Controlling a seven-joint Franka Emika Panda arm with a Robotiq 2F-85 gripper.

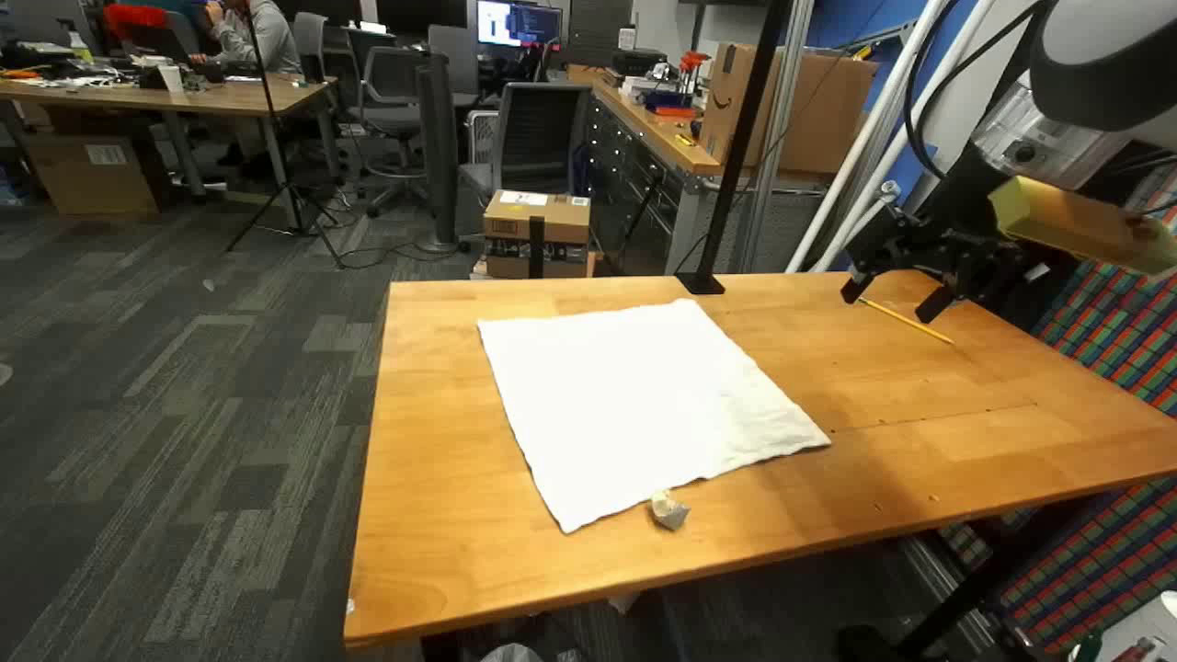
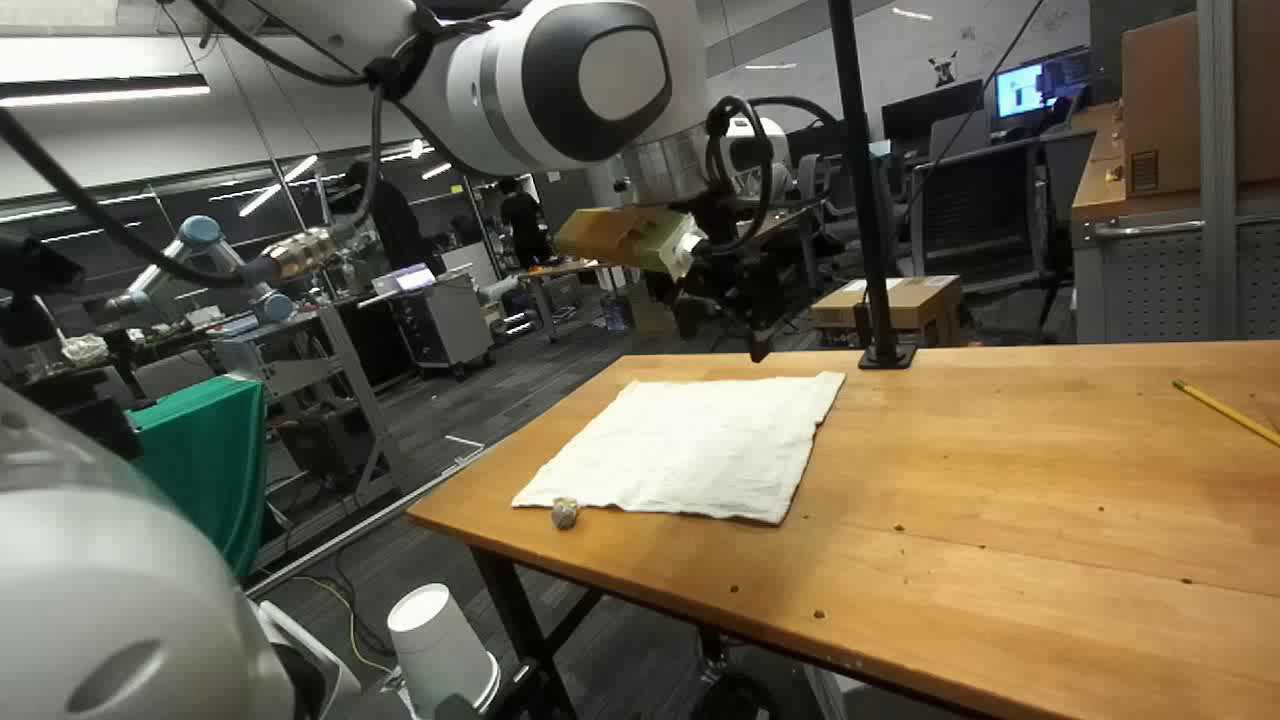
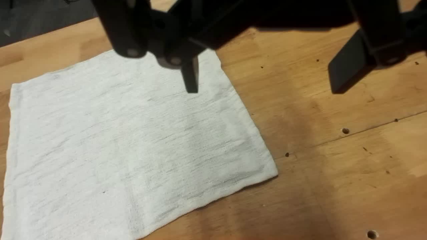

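Observation:
A white cloth lies spread nearly flat on the wooden table, one corner of it pointing toward the right in exterior view 1. My gripper hangs in the air above the table, open and empty. In the wrist view, the gripper has its fingers well apart: one shows in front of the cloth, the other in front of bare wood. A small crumpled greyish lump sits at the cloth's edge in exterior view 2; whether they touch I cannot tell. On the table also rests a yellow pencil.
A black post is fixed at the table's edge beyond the cloth. A yellowish block is attached to the arm near the wrist. Bare wooden tabletop stretches away from the cloth toward the pencil.

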